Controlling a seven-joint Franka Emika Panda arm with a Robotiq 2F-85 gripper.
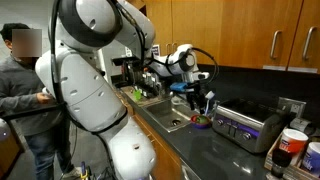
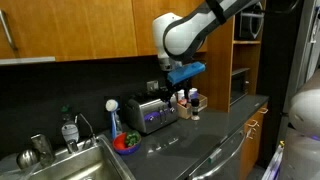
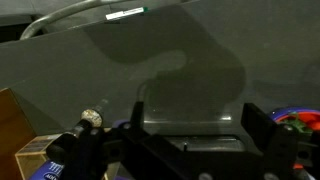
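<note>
My gripper stands open above the dark counter, its two fingers wide apart with nothing between them. Straight below it in the wrist view is bare counter (image 3: 190, 85). A silver toaster (image 3: 195, 143) shows along the bottom of that view, and in exterior view 2 the toaster (image 2: 150, 114) stands against the back wall. The blue bowl (image 2: 127, 149) with red and green things in it sits left of the toaster. In the wrist view only part of the bowl (image 3: 282, 112) shows, behind the right finger. A thin white and green marker (image 3: 126, 14) lies near the top.
A wooden box (image 2: 201, 102) with bottles and cans stands right of the toaster. The sink (image 2: 90, 163) and its faucet lie to the left of the bowl. Cabinets (image 2: 80, 30) hang over the counter. A person (image 1: 25, 90) is at the left in exterior view 1.
</note>
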